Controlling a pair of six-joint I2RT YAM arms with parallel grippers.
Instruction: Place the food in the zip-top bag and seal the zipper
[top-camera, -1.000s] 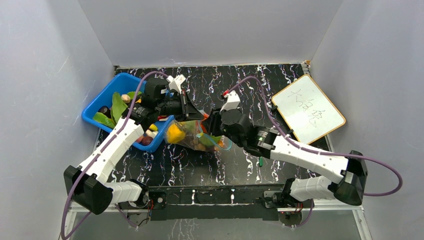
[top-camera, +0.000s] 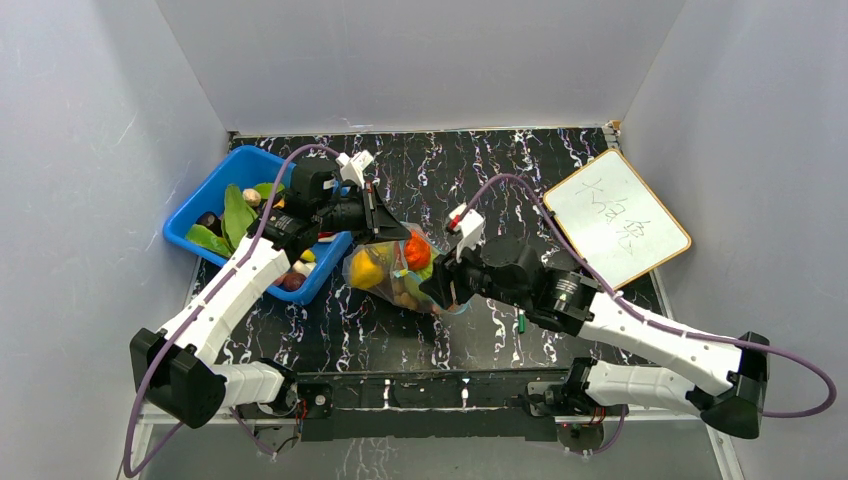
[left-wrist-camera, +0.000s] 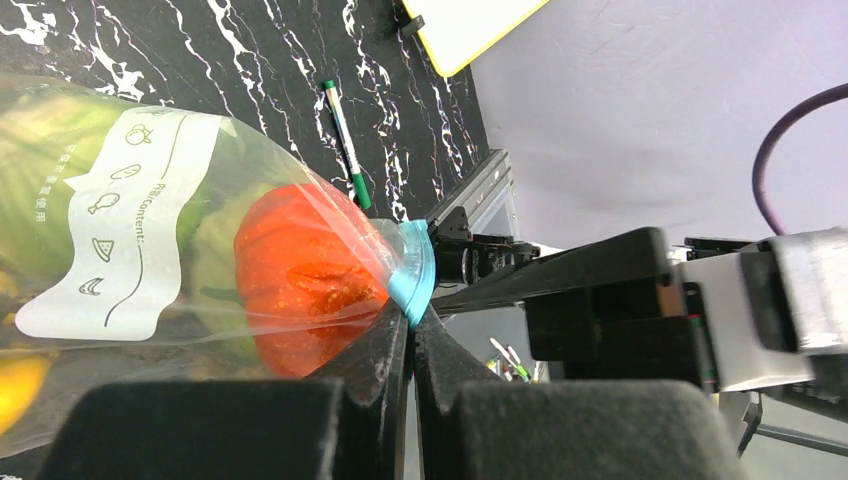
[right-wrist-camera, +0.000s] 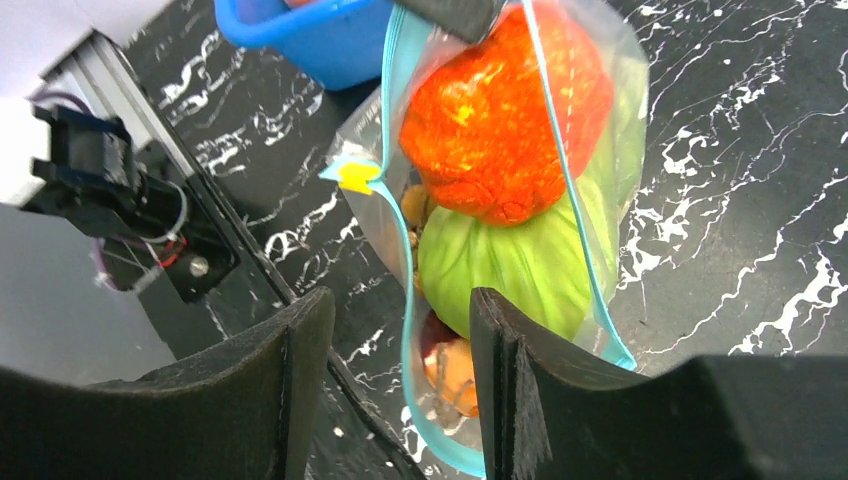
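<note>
The clear zip bag (top-camera: 380, 275) lies mid-table holding a red pepper (left-wrist-camera: 300, 270) (right-wrist-camera: 500, 120), green leafy food (right-wrist-camera: 500, 260), something yellow and smaller items. My left gripper (top-camera: 400, 234) is shut on the blue-zippered top edge at one corner of the bag. My right gripper (top-camera: 445, 285) stands open over the bag's mouth, whose blue zipper strips (right-wrist-camera: 420, 433) spread apart around the food, with nothing seen gripped between its fingers.
A blue bin (top-camera: 190, 220) of food is at the left. A whiteboard (top-camera: 617, 215) lies at the right, with a green marker (left-wrist-camera: 345, 140) nearby. The back middle of the table is clear.
My right arm has shifted toward the front right, uncovering more of the bag and red pepper. The bag has moved slightly right; my left gripper stayed almost still.
</note>
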